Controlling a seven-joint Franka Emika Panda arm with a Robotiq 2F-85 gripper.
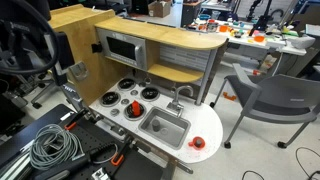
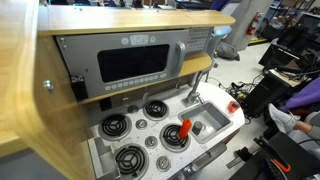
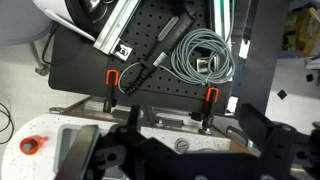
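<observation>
My gripper stands open at the bottom of the wrist view, its dark fingers wide apart and nothing held between them. In exterior view 1 the black arm hangs at the upper left, high and clear of the counter. A small red object stands on the stove top near the sink. Inside the sink is a small greyish cup. On the white counter to its right lies a round red item.
A silver microwave sits above several stove burners. The faucet rises behind the sink. Coiled cable and orange-tipped clamps occupy the black base table. A grey chair is at right.
</observation>
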